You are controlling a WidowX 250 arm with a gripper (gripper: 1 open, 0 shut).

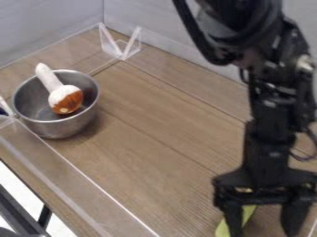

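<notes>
The black robot gripper (pixel 260 215) is low at the bottom right, its open fingers down over a yellow-green elongated object (pixel 233 222). Most of that object is hidden behind the gripper; I cannot tell whether the fingers touch it.
A steel bowl (pixel 73 123) at the left holds a white object with an orange-brown end (pixel 62 94). A clear plastic V-shaped stand (pixel 120 44) stands at the back near the wall. The middle of the wooden surface (pixel 155 130) is clear.
</notes>
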